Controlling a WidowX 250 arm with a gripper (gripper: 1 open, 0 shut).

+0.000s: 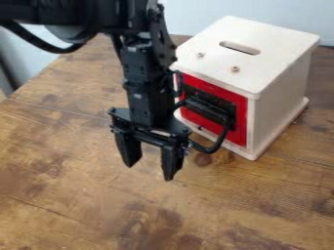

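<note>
My black gripper [150,156] hangs low over the wooden table, left of and in front of a pale wooden box [271,122]. Its two fingers stand apart with bare table showing between them, so it is open and holds nothing. The box has a slot and two small knobs on top and a red front panel [249,132] with a black fitting and handle, partly hidden behind my arm.
The table [78,205] is clear to the left and in the foreground. A pale wall runs behind the table at the back.
</note>
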